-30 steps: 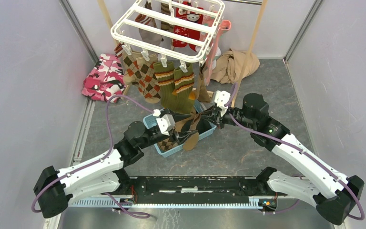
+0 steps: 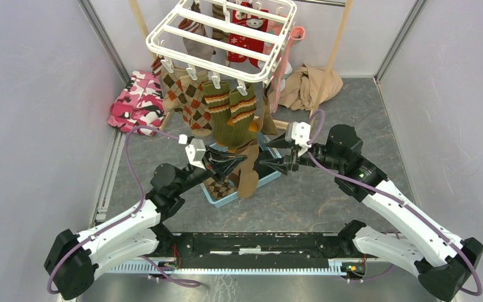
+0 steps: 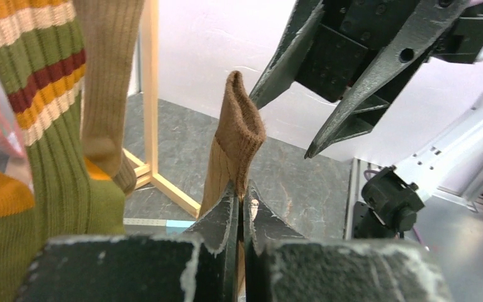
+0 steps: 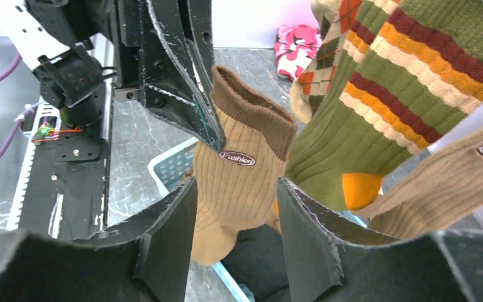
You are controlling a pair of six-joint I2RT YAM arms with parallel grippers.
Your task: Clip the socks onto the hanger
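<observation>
A brown sock (image 4: 245,163) with a small "Fashion" label hangs above the blue basket, its opening uppermost. My left gripper (image 2: 244,158) is shut on it near the cuff; in the left wrist view the brown sock (image 3: 231,135) rises out of the closed fingertips. To the right, apart from the sock, my right gripper (image 2: 275,156) stands open and empty. The white hanger (image 2: 226,45) is overhead, with clips (image 2: 242,88) along its front edge. Green striped socks (image 2: 229,113) hang from front clips, and another brown sock (image 4: 446,170) hangs beside them.
Below the held sock, the blue basket (image 2: 226,200) contains dark and argyle socks. Argyle socks (image 2: 188,100) hang at the left of the hanger. A pink camouflage cloth (image 2: 138,104) and a beige cloth (image 2: 309,88) lie on the floor. Grey floor on the right is bare.
The left gripper went from open to shut on the sock and drew slightly left. The right gripper opened off the sock, which now hangs from the left gripper alone.
</observation>
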